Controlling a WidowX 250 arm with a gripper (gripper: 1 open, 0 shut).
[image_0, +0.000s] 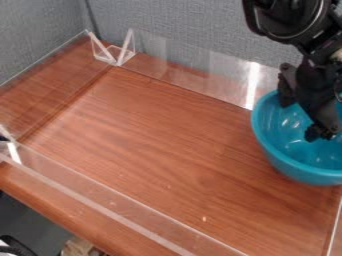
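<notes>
A blue plastic bowl sits at the right side of the wooden table, partly cut off by the frame's edge. My black gripper reaches down from the top right into the bowl, its lower end over the bowl's interior. The gripper is dark and small in view, and I cannot see clearly whether anything is between its fingers.
Clear plastic borders run along the table's back and front, with a white bracket at the back left corner. The middle and left of the table are bare. Grey walls stand behind.
</notes>
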